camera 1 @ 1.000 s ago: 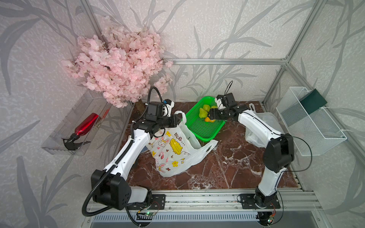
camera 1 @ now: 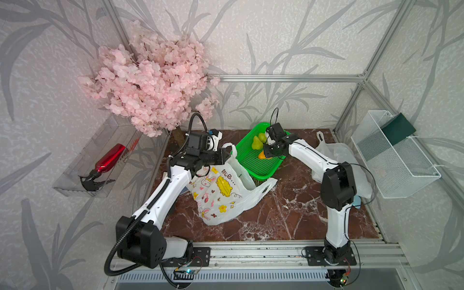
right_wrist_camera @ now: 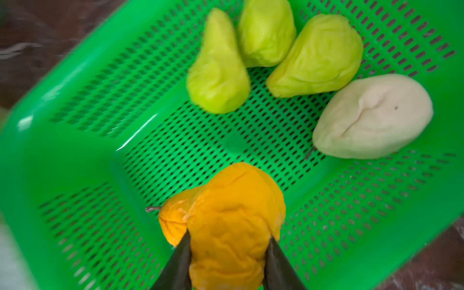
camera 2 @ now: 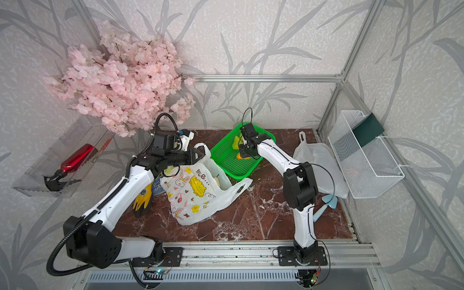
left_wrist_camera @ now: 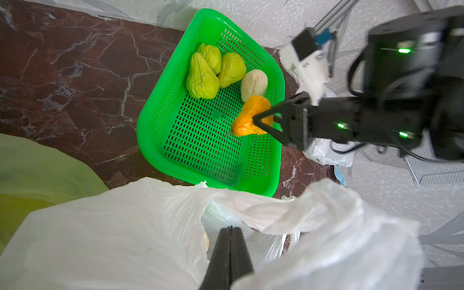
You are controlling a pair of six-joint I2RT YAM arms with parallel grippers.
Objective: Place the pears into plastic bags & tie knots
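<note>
In the right wrist view, my right gripper is shut on an orange pear [right_wrist_camera: 236,203], one finger on each side; its stem end points left. The pear is within the green basket [left_wrist_camera: 162,159]; whether it touches the floor is unclear. Green pears [left_wrist_camera: 202,77] cluster at the basket's far end, with a cream pear [left_wrist_camera: 254,84] near them. The white printed plastic bag [camera 1: 222,193] lies in front, mouth facing the basket, something pale inside. My left gripper is shut at its mouth, plastic around the fingers; any film between them is hidden.
Another white bag [camera 1: 333,162] lies on the right, beside the wire rack [camera 1: 391,159]. A blue tool [camera 2: 324,205] and a yellow-black glove [camera 2: 143,198] are at the sides. Bare marble table [camera 1: 299,207] shows front right.
The right arm has swung left, bringing its gripper from the basket's right edge over the orange pear. The left arm and the printed bag look unchanged.
</note>
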